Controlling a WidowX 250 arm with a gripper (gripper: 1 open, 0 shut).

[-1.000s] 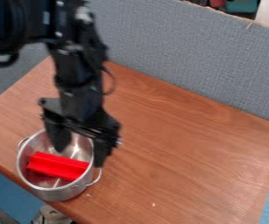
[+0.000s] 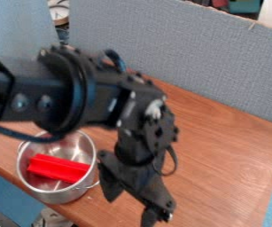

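A steel pot with a wire handle sits at the lower left of the wooden table, holding a long red block. My black gripper is low to the right of the pot, at the near part of the table, open, with nothing seen between its fingers. The arm hides part of the table behind it.
The wooden table is clear to the right, with a blue tape strip at its right edge. A grey padded wall stands along the back.
My gripper has moved from over the pot toward the right and nearer the camera, lower in the view. The pot and red object look unchanged.
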